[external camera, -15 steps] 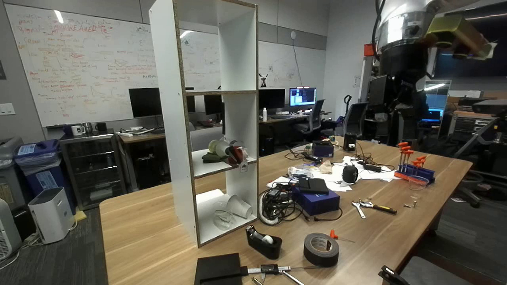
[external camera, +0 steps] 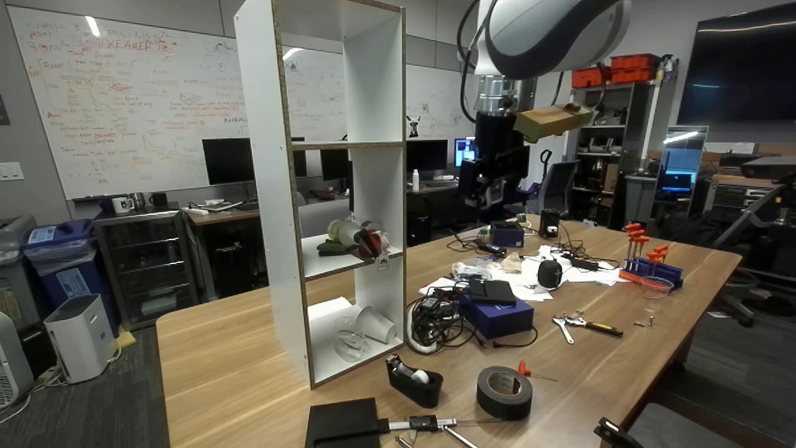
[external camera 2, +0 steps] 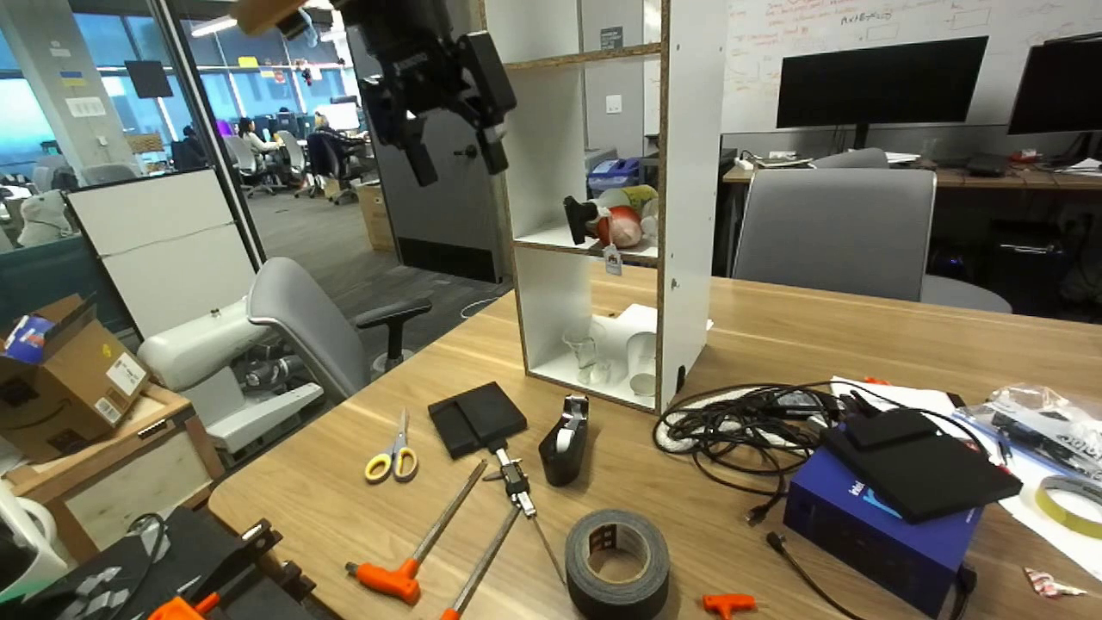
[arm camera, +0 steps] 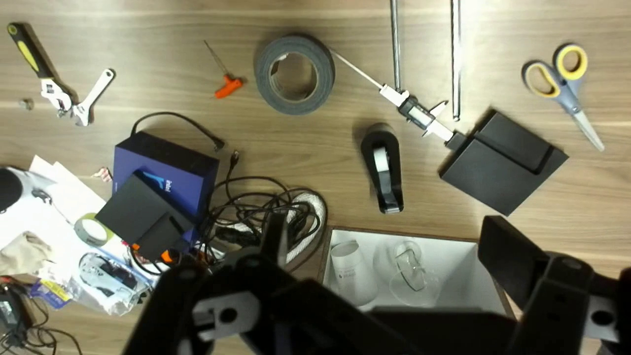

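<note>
High above the table, my gripper (external camera 2: 451, 170) stands open, its fingers apart with nothing held between them. Seen from the wrist, the two fingers (arm camera: 509, 257) frame the bottom compartment of the white shelf (arm camera: 455, 251) far below. A white cup (arm camera: 353, 273) and a clear glass (arm camera: 414, 278) lie in that compartment. On the shelf level above sit a red item (external camera 2: 620, 226) with a tag and a greenish one (external camera: 341, 231); what they are is hard to tell. The black tape dispenser (arm camera: 382, 169) rests on the table before the shelf.
The shelf's upright side (external camera: 272, 186) rises tall from the table. Around it lie a tape roll (arm camera: 295, 74), calipers (arm camera: 421, 114), scissors (arm camera: 562, 86), a black case (arm camera: 503, 165), tangled cables (external camera 2: 744, 429) and a blue box (external camera 2: 878, 517). Bare tabletop (external camera: 216, 351) shows left of the shelf.
My arm and gripper have moved left across exterior view 1, toward the shelf, with the gripper now above the near side of the table. The objects on the table and shelf have not moved.
</note>
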